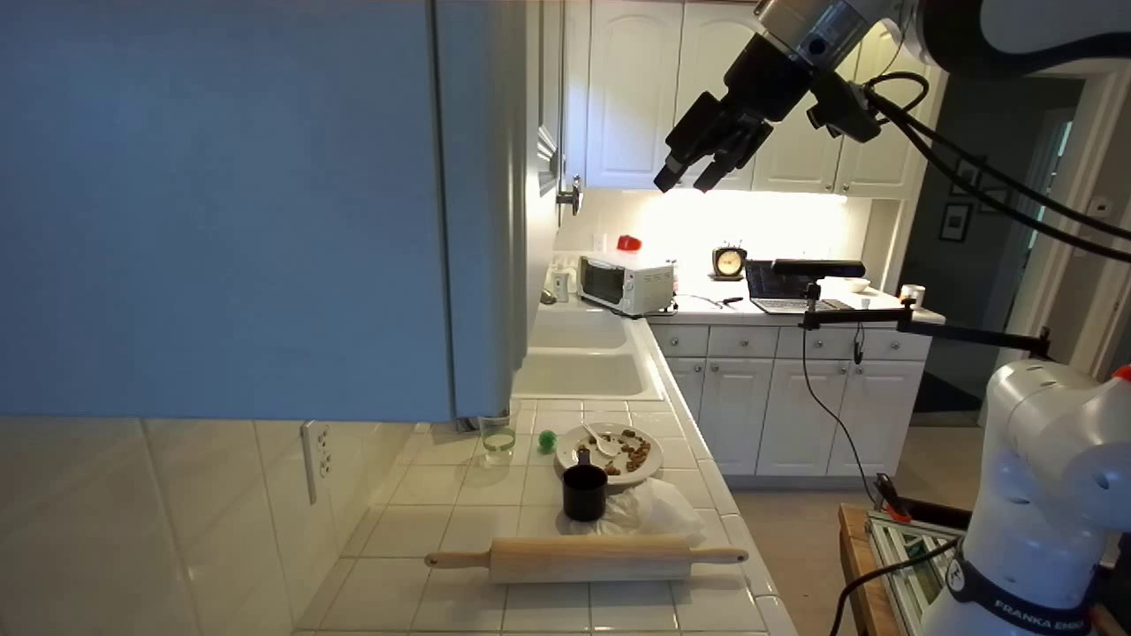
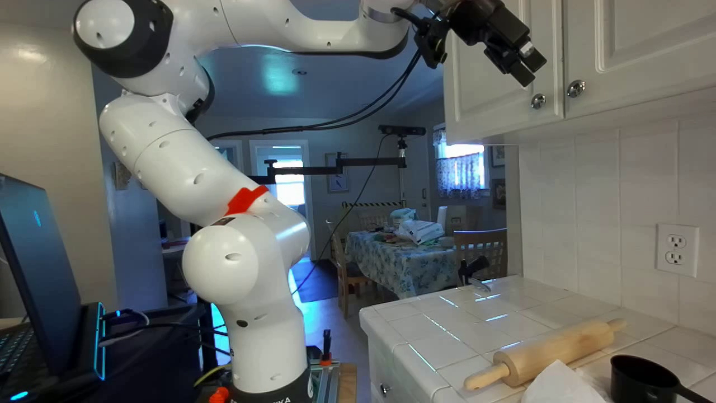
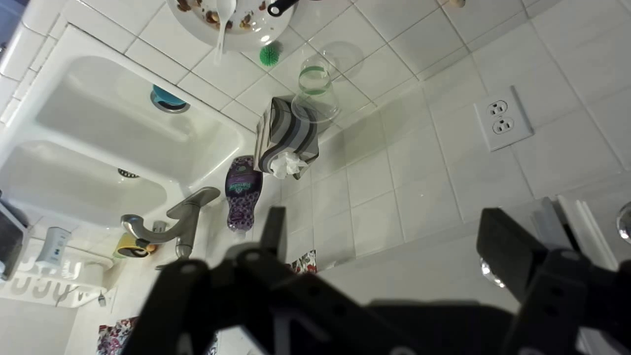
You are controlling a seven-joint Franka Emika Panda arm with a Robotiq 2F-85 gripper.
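Observation:
My gripper (image 1: 684,185) hangs high above the counter, level with the upper cabinets and clear of everything on the tiles. Its two fingers stand wide apart in the wrist view, with nothing held between them. Below lie a wooden rolling pin (image 1: 589,558), a black cup with a handle (image 1: 585,496), a crumpled white cloth or bag (image 1: 657,512) and a white plate (image 1: 567,462) bearing brown food bits and a white spoon (image 1: 604,444). A spiky green ball (image 3: 269,55) and a clear glass with a green band (image 3: 315,88) sit beside the plate.
A double sink (image 3: 136,112) with a faucet (image 3: 184,222) adjoins the counter. Near it are a purple soap bottle (image 3: 242,192) and a striped tissue box (image 3: 287,136). Upper cabinet doors (image 2: 507,80) stand close to my gripper. The counter's far end in exterior view 2 is largely bare.

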